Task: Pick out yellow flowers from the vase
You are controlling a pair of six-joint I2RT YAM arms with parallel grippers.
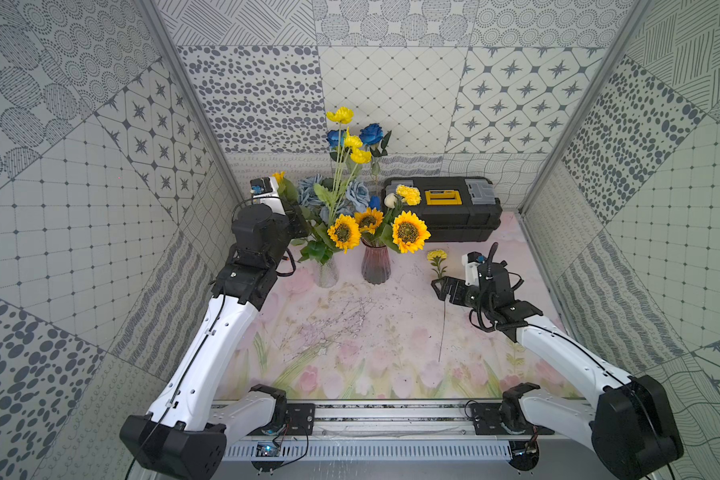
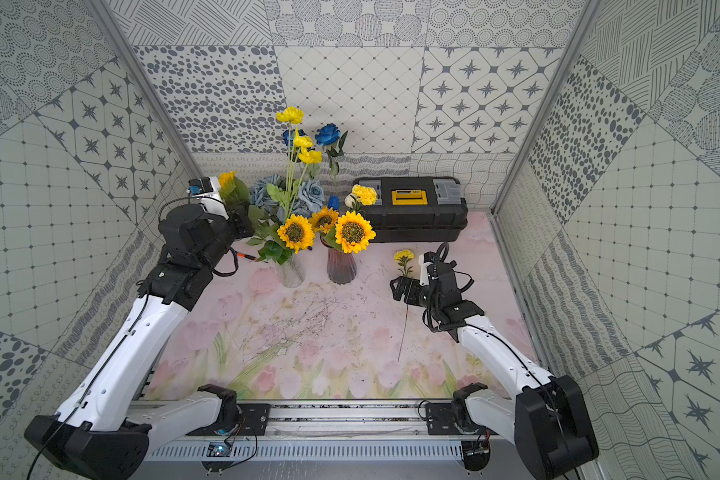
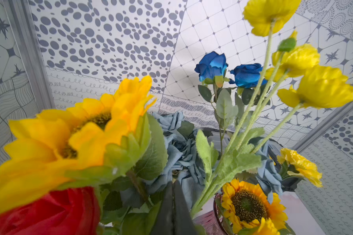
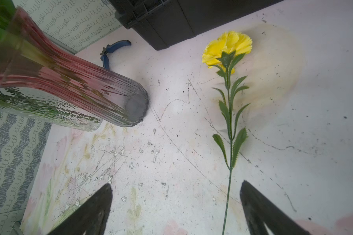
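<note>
My left gripper is shut with nothing between its fingers, low among the leaves beside the left clear vase (image 1: 325, 273). A large sunflower (image 3: 105, 137) stands just left of those fingers, outside them, over a red rose (image 3: 53, 213). Tall yellow poppies (image 3: 321, 88) rise to the right. More sunflowers (image 1: 409, 232) and a yellow carnation (image 1: 408, 195) show around the pink ribbed vase (image 1: 376, 265). One yellow carnation (image 4: 227, 49) lies flat on the table, its stem running down between the parted fingers of my open right gripper.
A black toolbox (image 1: 444, 228) stands at the back right. Blue pliers (image 4: 113, 47) lie near the pink vase. Blue roses (image 3: 211, 65) and pale blue flowers (image 3: 180, 148) crowd behind the left gripper. The table's front middle is clear.
</note>
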